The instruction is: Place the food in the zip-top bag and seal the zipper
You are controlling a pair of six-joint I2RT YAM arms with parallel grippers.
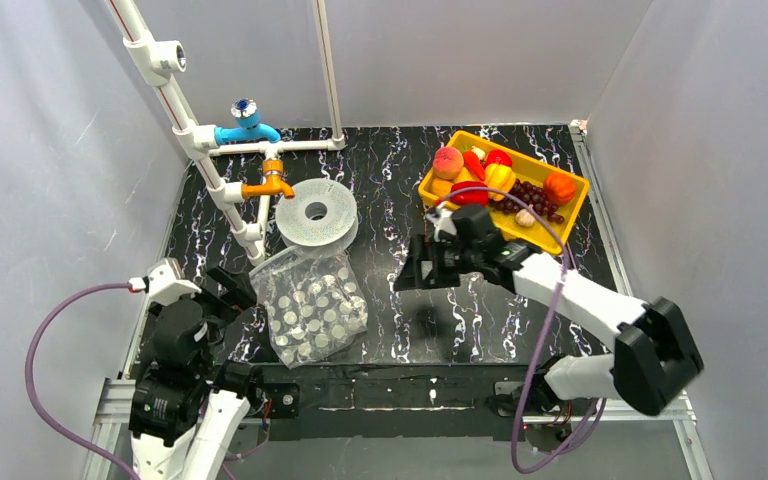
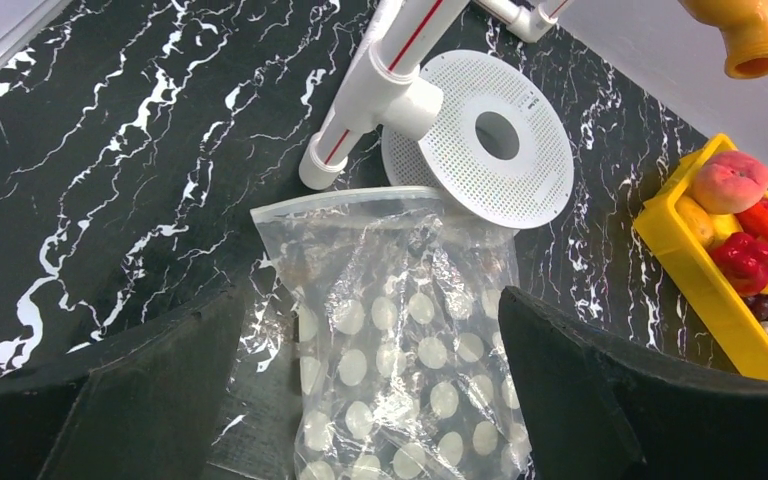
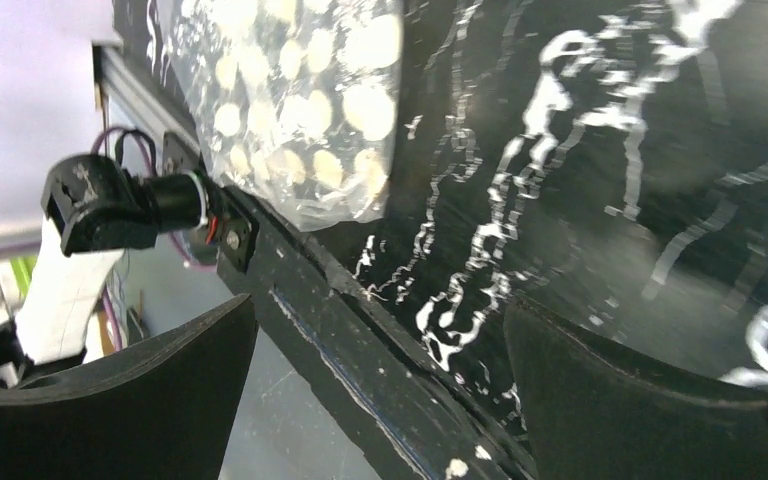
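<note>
A clear zip top bag with whitish dots lies flat on the black marbled table, its mouth edge toward the round white rack. In the left wrist view the bag shows between the spread fingers of my left gripper, which is open above it and holds nothing. My right gripper hangs over the table to the right of the bag, also open and empty. The bag's lower corner appears in the right wrist view. The food, including a peach and a red pepper, sits in a yellow basket.
The yellow basket stands at the back right, behind the right arm. White pipes with an orange tap rise at the left, beside the round white rack. Bare table lies between bag and basket.
</note>
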